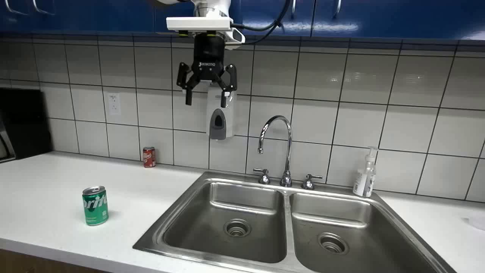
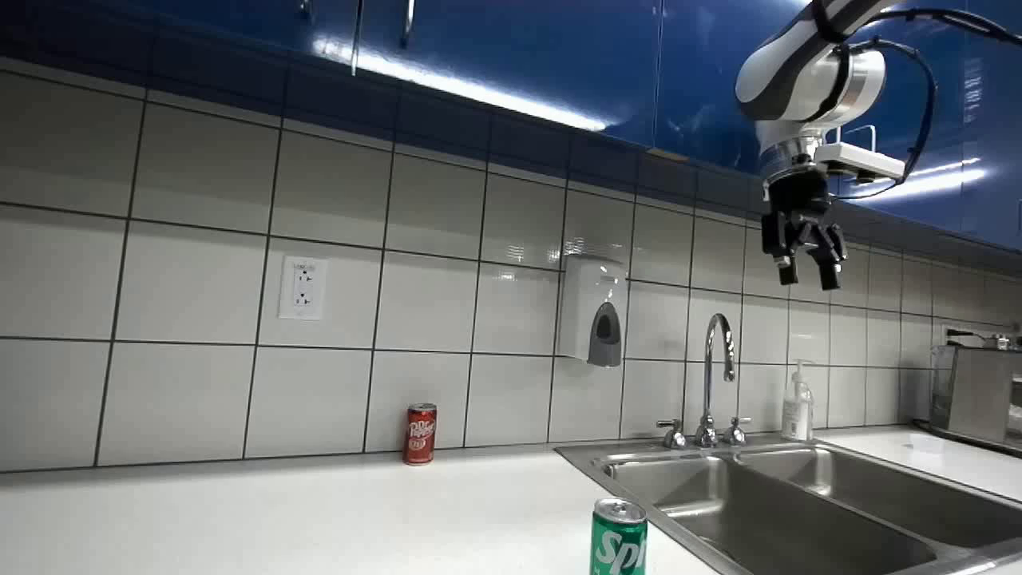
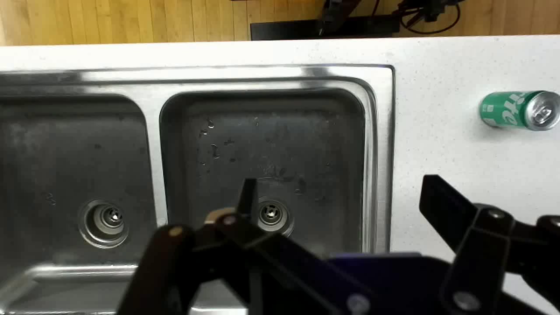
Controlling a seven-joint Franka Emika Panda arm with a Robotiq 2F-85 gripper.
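My gripper hangs high over the counter and sink, in front of the tiled wall. Its fingers stand wide apart, with nothing between the fingers. A green Sprite can is upright on the counter to the left of the sink; the second exterior view cuts off its bottom at the lower edge. Back against the wall stands a small red Dr Pepper can. From the wrist, the Sprite can appears at the right, beyond the basin's rim and well below my gripper. The red can is out of that view.
A double steel sink fills the middle, with a curved faucet behind it. A soap dispenser is mounted on the wall, and a pump bottle stands behind the right basin. Blue cabinets hang overhead. The left counter is mostly clear.
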